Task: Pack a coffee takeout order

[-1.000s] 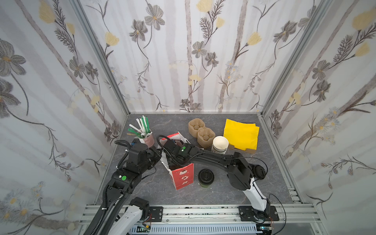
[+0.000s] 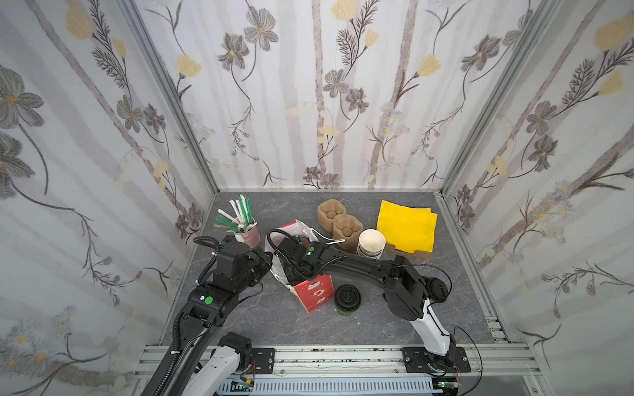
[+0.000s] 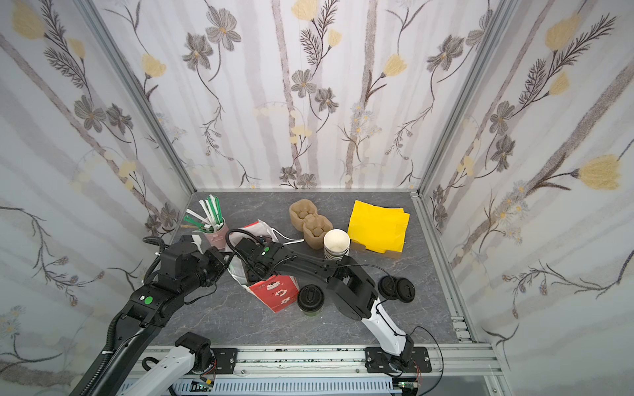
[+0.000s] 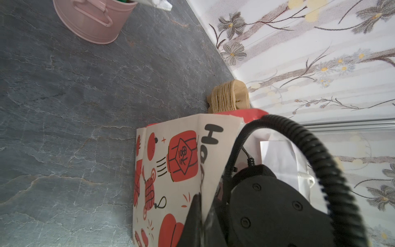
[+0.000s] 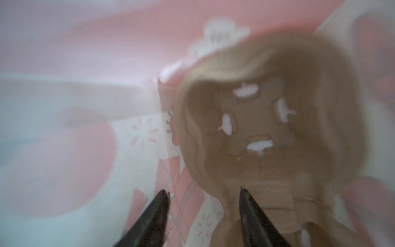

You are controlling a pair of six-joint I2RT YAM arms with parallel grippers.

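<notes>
The red and white paper bag stands open in the middle of the table, its front panel slanted. At its left rim my left gripper is shut on the bag's paper edge, which runs down between its fingers. My right gripper reaches down inside the bag with its fingers open. Below and beside its fingers lies a brown cup carrier, resting in the bag with nothing between the fingers. A lidded cup with a black lid stands right of the bag.
Stacked brown carriers and white paper cups stand behind the right arm. Yellow napkins lie at the back right. A pink bucket of straws is at the left; black lids lie at the right.
The bag's red front panel has swung to the right and now leans more. Its back rim has shifted up and left, and a white handle shows at the right. Both arms look nearly still.
</notes>
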